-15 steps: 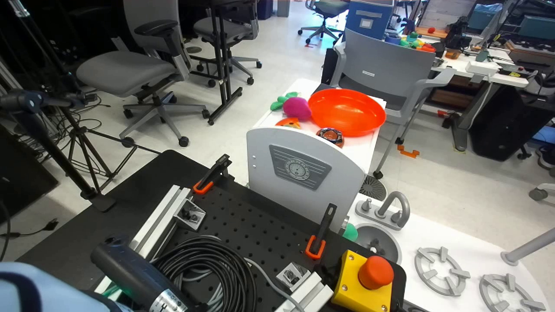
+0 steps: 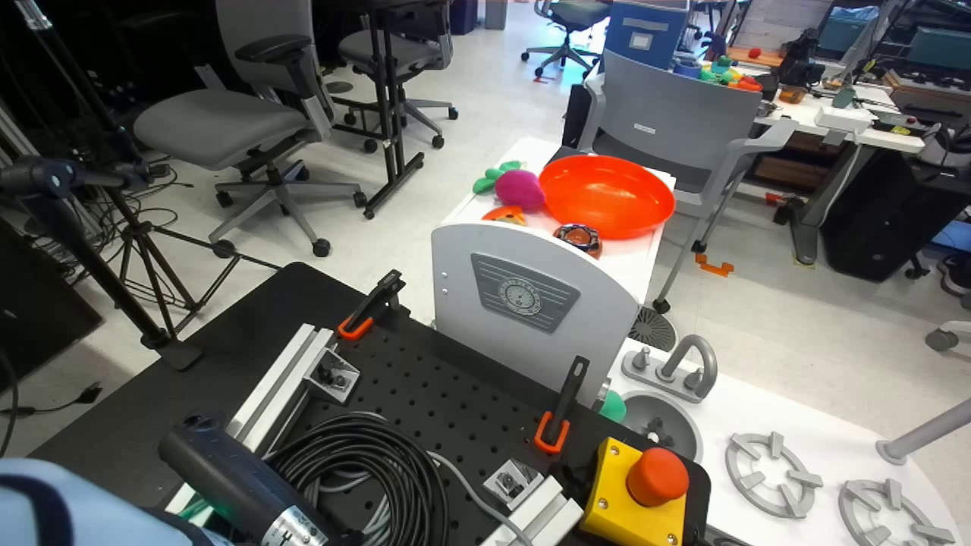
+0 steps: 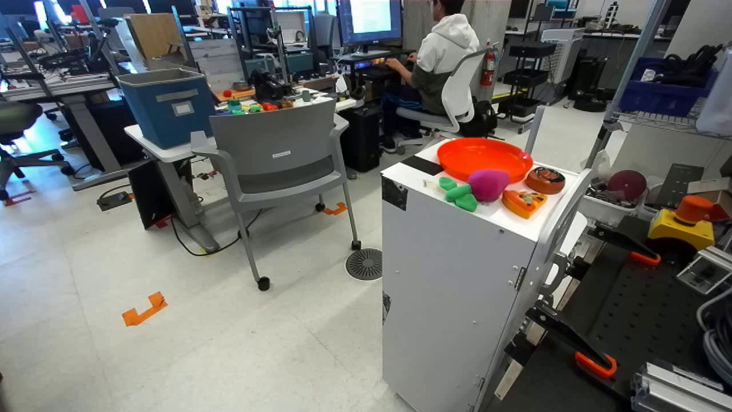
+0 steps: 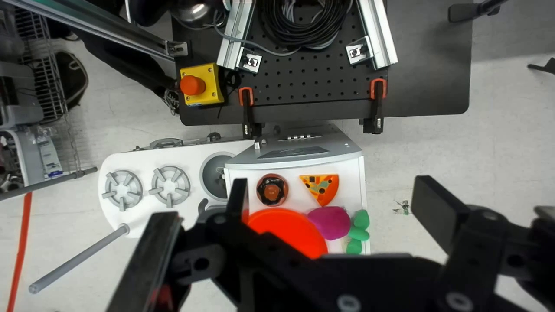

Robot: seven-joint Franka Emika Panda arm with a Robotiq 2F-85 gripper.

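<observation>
In the wrist view my gripper stands open, its dark fingers (image 4: 439, 213) wide apart with nothing held between them. It hangs above a white toy-kitchen top. On that top lie an orange-red bowl (image 3: 484, 159), a purple toy vegetable (image 3: 488, 184) with green leaves (image 3: 460, 194), a toy pizza slice (image 3: 524, 202) and a brown toy doughnut (image 3: 545, 179). In the wrist view the gripper's body hides part of the bowl (image 4: 288, 229). Neither exterior view shows the gripper.
A grey upright panel (image 2: 528, 300) borders the toy top. Beside it are a toy sink (image 2: 651, 423), a curved faucet (image 2: 694, 359) and stove burners (image 2: 774, 473). The black pegboard table (image 2: 410, 364) carries clamps, coiled cable (image 2: 364, 473) and a red-and-yellow stop button (image 2: 637, 491).
</observation>
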